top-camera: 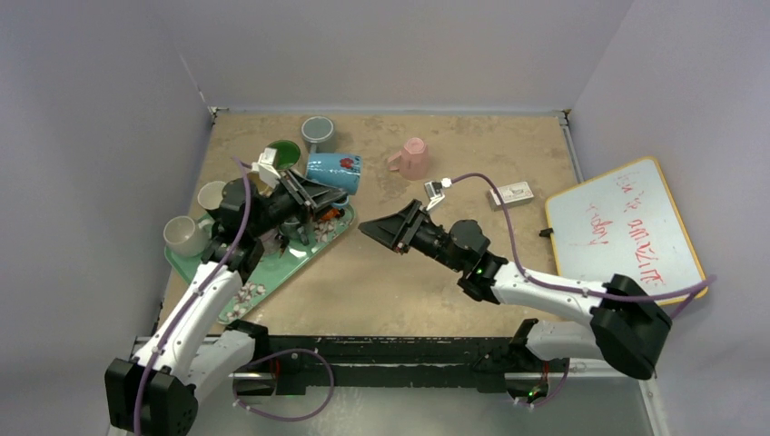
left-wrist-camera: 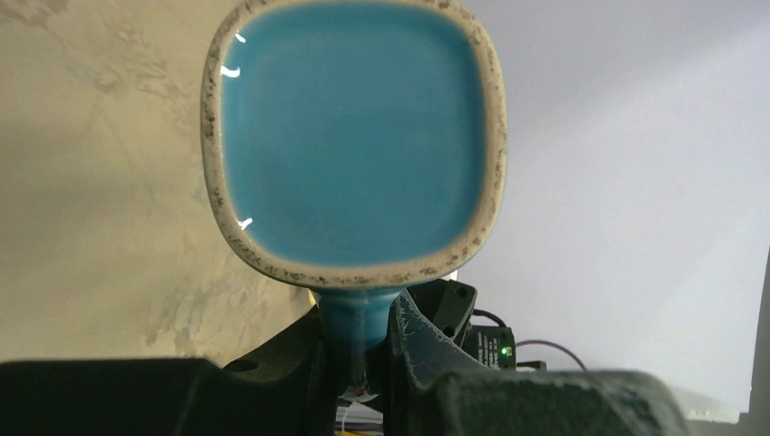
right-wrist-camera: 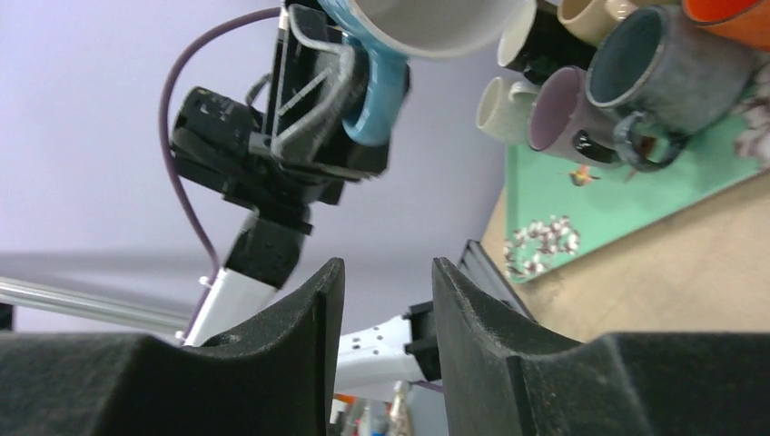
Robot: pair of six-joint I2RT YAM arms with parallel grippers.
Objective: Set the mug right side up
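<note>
A blue mug with a red motif (top-camera: 334, 168) is held tilted on its side in the air over the tray, by its handle in my left gripper (top-camera: 322, 198), which is shut on it. In the left wrist view its square blue base (left-wrist-camera: 354, 136) fills the middle, the handle between the fingers. My right gripper (top-camera: 372, 232) is a short way right of and below the mug; in the right wrist view its fingertips stand a little apart with nothing seen between them, and the blue mug is above and ahead.
A green tray (top-camera: 291, 272) with several mugs fills the left of the table. A pink mug (top-camera: 413, 159) stands at the back middle, a whiteboard (top-camera: 613, 245) lies at the right, with a small box (top-camera: 510, 193) beside it. The front middle of the table is clear.
</note>
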